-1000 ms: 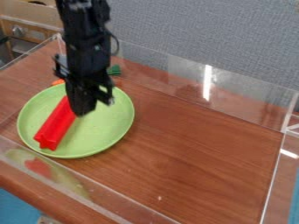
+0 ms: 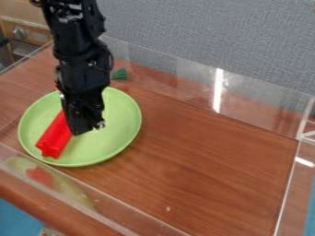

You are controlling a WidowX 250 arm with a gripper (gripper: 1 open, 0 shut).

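A long red object (image 2: 53, 138) lies on the green plate (image 2: 117, 135), on its left half. My black gripper (image 2: 87, 123) reaches down from the top left over the plate, its tip low beside the red object's upper end and partly covering it. The fingers look shut; whether anything is between them is hard to see.
A small green item (image 2: 118, 74) lies behind the arm near the back of the wooden table (image 2: 209, 175). Clear panels edge the table, with a grey wall behind. The right half of the table is bare.
My gripper has moved a little to the left, low over the plate, beside the red object. The red object shows no clear movement.
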